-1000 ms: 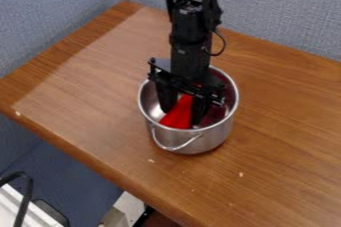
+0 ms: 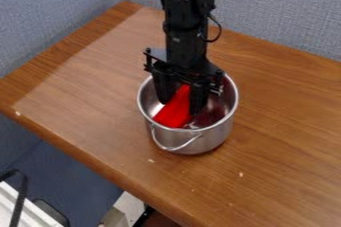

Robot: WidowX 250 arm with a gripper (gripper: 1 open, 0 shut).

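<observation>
A steel pot with a wire handle stands on the wooden table, in the middle of the camera view. My black gripper reaches down into it from above, shut on a red object inside the pot. The fingertips are partly hidden by the red object and the pot's rim, and the exact shape of the red object is unclear.
The wooden table is clear around the pot. Grey-blue padded walls rise behind and at the left. Dark cables and white items lie below the table's lower-left edge.
My arm and gripper have shifted slightly left inside the pot, and the red object with them. The pot stands about where it was.
</observation>
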